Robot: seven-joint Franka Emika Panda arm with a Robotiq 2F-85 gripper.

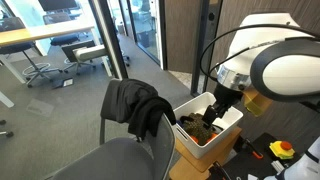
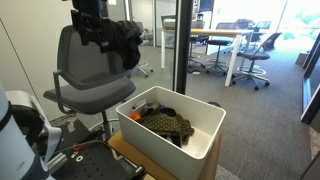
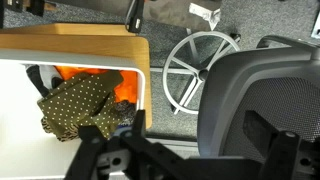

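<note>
A white box [image 2: 205, 118] stands on a wooden surface [image 2: 138, 150] and holds several cloths. Among them are a dark olive dotted cloth [image 3: 78, 106] and something orange [image 3: 128, 84]; a grey and black piece [image 3: 42, 78] lies at the box's side in the wrist view. My gripper is open, its fingers spread wide with nothing between them. In the wrist view it hangs over the gap between the box and a dark chair [image 3: 262, 98]. A black garment [image 1: 138, 104] is draped over the chair's back.
The chair's seat [image 1: 105, 160] is empty beside the box. A red and yellow button [image 1: 282, 149] sits near the arm's base. Desks [image 1: 40, 32] and more chairs stand far back, with open carpet [image 1: 62, 118] between.
</note>
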